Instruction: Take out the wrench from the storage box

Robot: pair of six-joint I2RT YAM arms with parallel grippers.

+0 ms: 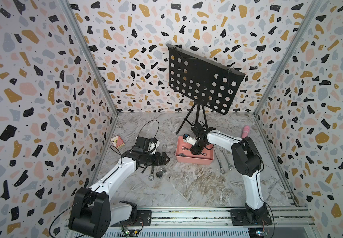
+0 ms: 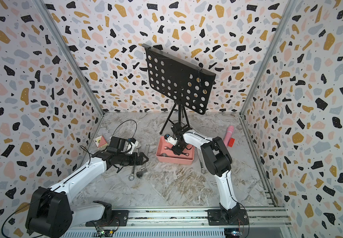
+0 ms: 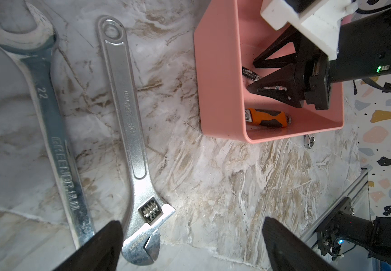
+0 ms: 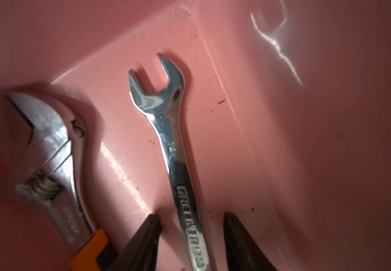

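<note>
Inside the pink storage box (image 1: 195,160), a shiny combination wrench (image 4: 177,171) lies flat on the floor, its open end toward a corner. Beside it, against the wall, rests an adjustable wrench (image 4: 64,180) with an orange and black handle. My right gripper is down in the box, open, one finger on either side of the combination wrench's shaft without gripping it. My left gripper stands open and empty outside the box, to its left. Below it on the table are a 22 combination wrench (image 3: 53,122) and a plain adjustable wrench (image 3: 129,113).
More wrenches (image 1: 220,162) lie on the marble table right of the box. A black perforated stand (image 1: 203,79) rises behind it. A pink bottle (image 2: 228,134) and a red block (image 2: 231,142) sit far right. The table in front of the box is clear.
</note>
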